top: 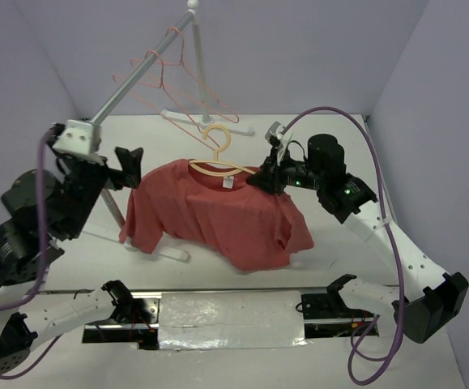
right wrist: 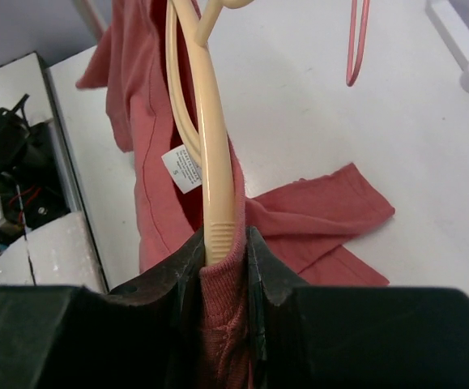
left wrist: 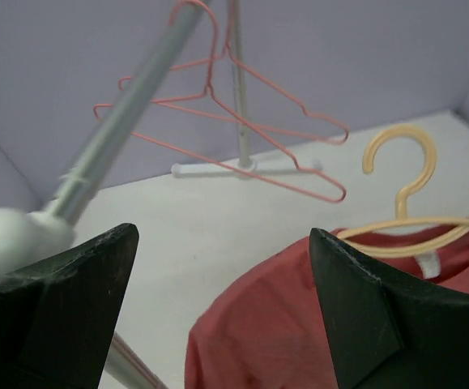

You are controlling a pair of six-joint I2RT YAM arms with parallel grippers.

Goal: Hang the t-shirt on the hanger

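A red T-shirt (top: 218, 219) is draped round a beige plastic hanger (top: 216, 138), whose hook stands up above the collar; a white tag shows inside the neck (right wrist: 181, 168). My right gripper (top: 268, 177) is closed on one end of the hanger and the shirt fabric over it, filling the space between its fingers in the right wrist view. My left gripper is open and empty, raised at the left beside the rack's bar end, with the shirt below and right of it.
A white rack (top: 141, 69) stands at the left and back, with pink hangers (left wrist: 242, 121) on its bar. The table (top: 335, 251) has bare patches round the shirt. Walls enclose the sides and back.
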